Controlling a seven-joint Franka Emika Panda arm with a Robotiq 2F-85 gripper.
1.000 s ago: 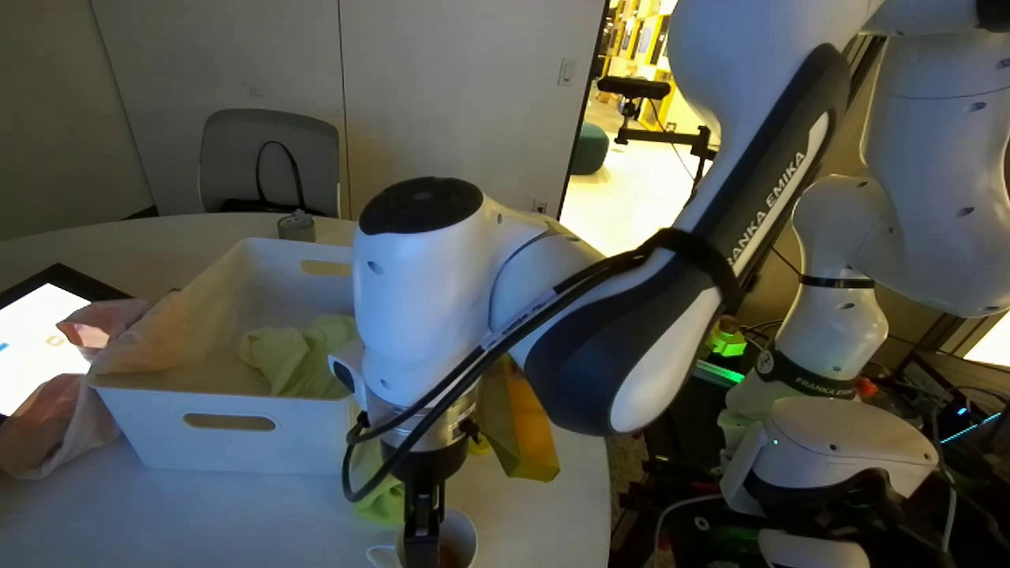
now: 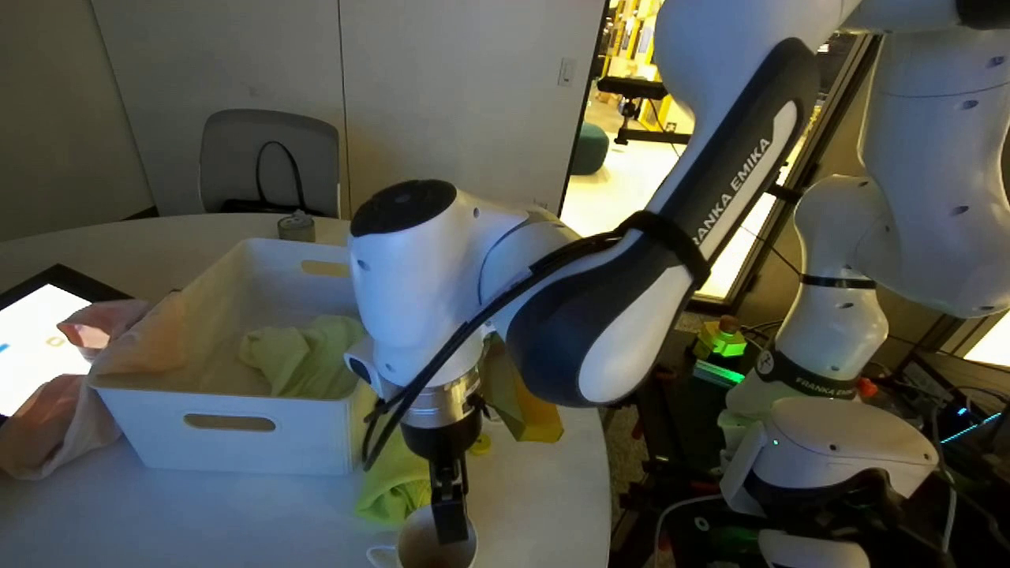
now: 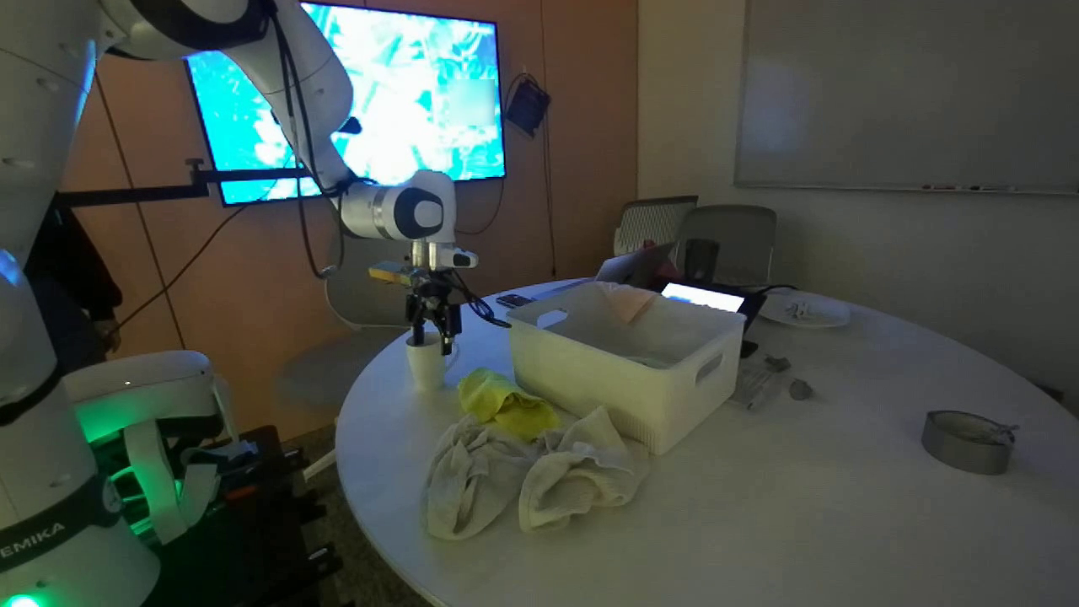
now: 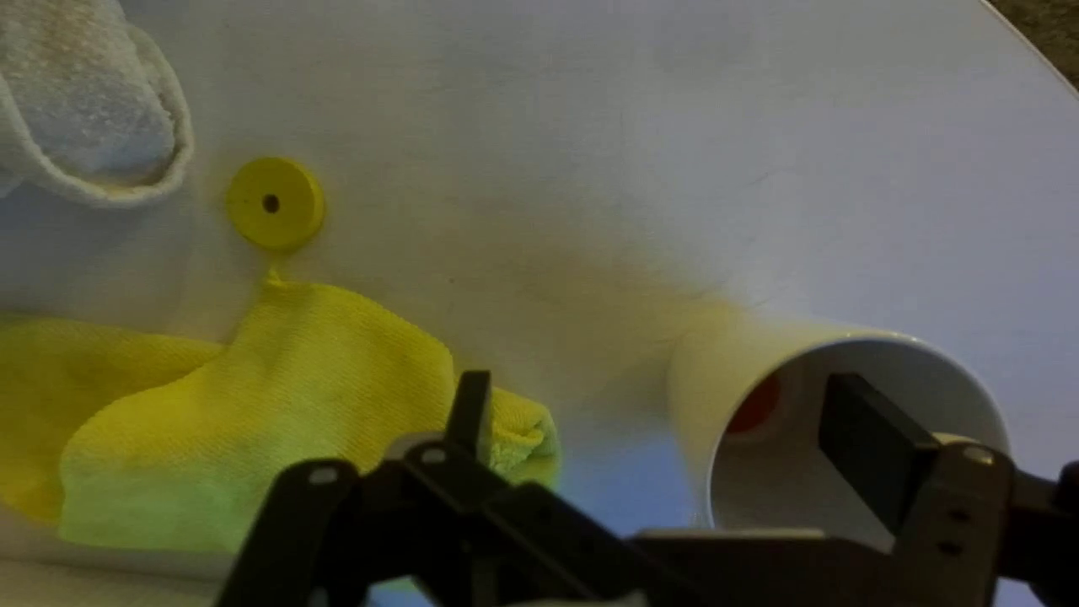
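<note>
A white mug point(image 4: 698, 415) stands upright on the table, and a red patch point(image 4: 756, 405) shows inside it in the wrist view. My gripper is open above the mug's side. Its right finger point(image 4: 872, 445) overlaps the mug's mouth, while the left finger point(image 4: 470, 420) is outside, over a yellow cloth point(image 4: 273, 415). Nothing is held. In exterior view 2 the fingers are at the height of the mug point(image 3: 426, 366)'s rim. How deep the right finger reaches into the mug I cannot tell.
A white bin point(image 2: 256, 445) holding a pale green cloth point(image 2: 308, 355) stands beside the mug. Grey cloths point(image 3: 485, 470) lie in front of the bin. A yellow disc point(image 4: 275, 204) sits near the yellow cloth. The table edge point(image 4: 1032, 45) is close by; tabletop above the mug in the wrist view is bare.
In exterior view 1 my gripper has moved back and slightly right over the mug, the arm shifting with it. Mug and bin stay where they were.
</note>
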